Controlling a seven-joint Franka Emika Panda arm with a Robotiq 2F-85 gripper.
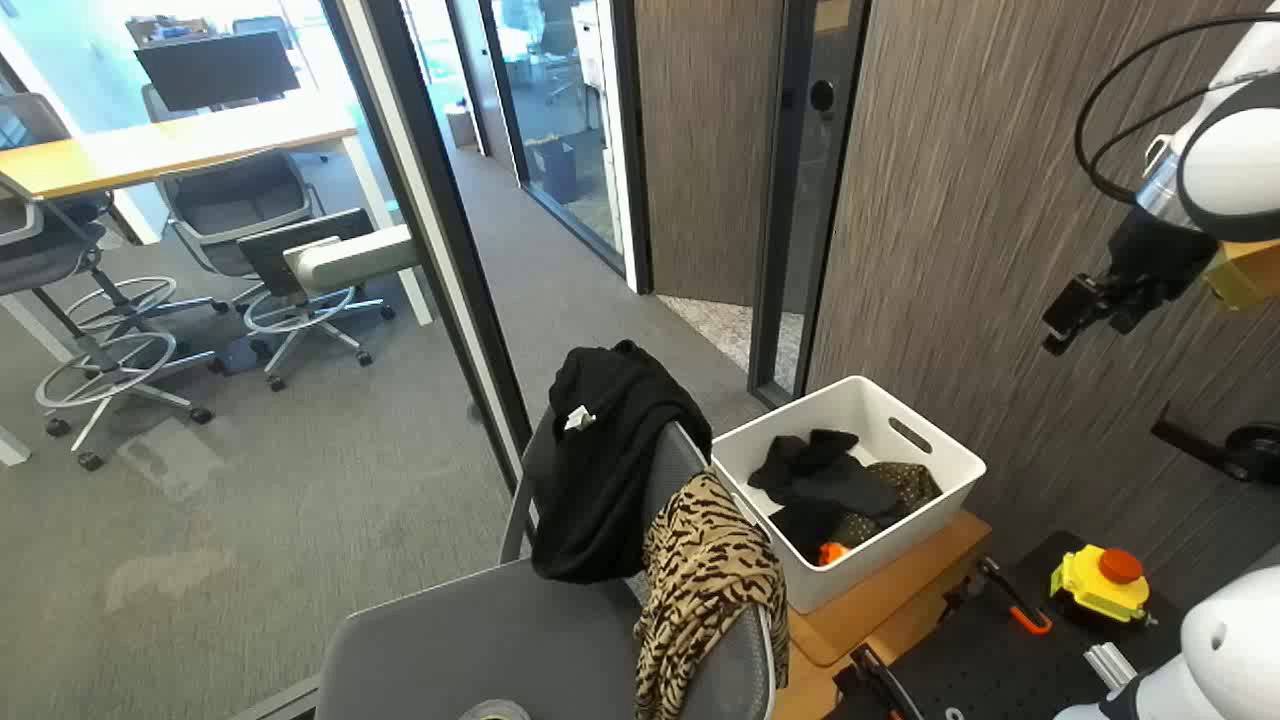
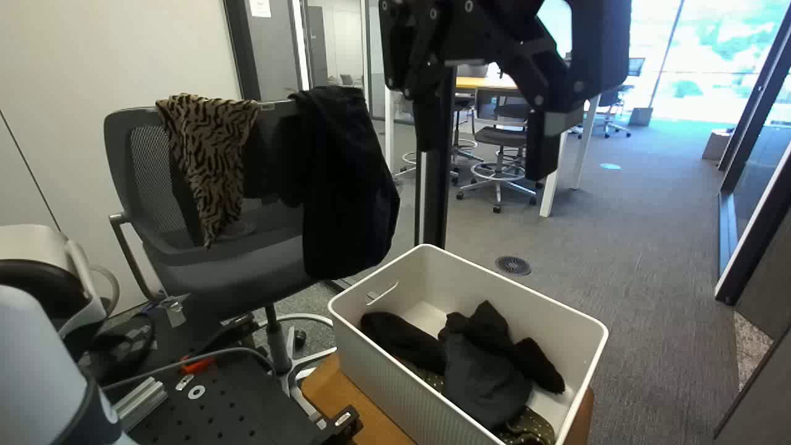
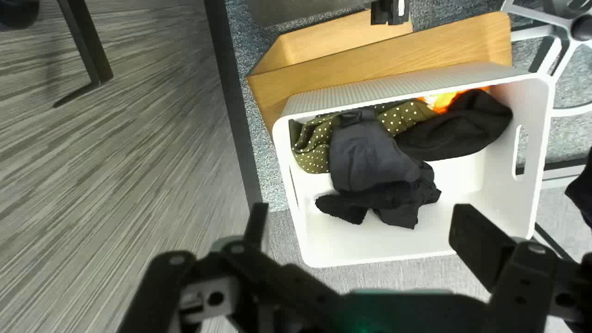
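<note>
A white bin [image 1: 840,574] stands on a wooden stand, partly filled with clothes. In the wrist view the bin holds a dark grey and black garment [image 3: 372,155], an olive cloth with pale dots [image 3: 311,145], another black piece [image 3: 458,130] and a bit of bright orange [image 3: 442,101]. My gripper is open above the bin, its fingers wide apart with nothing between them. Over the chair back hang a black garment [image 1: 612,468] and a tiger-print cloth [image 1: 708,588]. In exterior view 2 the open gripper [image 2: 482,163] hangs higher than the bin's rim.
The grey chair [image 1: 480,654] stands close beside the bin. A wood-grain wall [image 1: 960,240] rises on the other side. Near the robot base lie a black perforated plate [image 2: 222,408] and a yellow box with a red button [image 1: 1100,582]. Bare white floor shows inside the bin.
</note>
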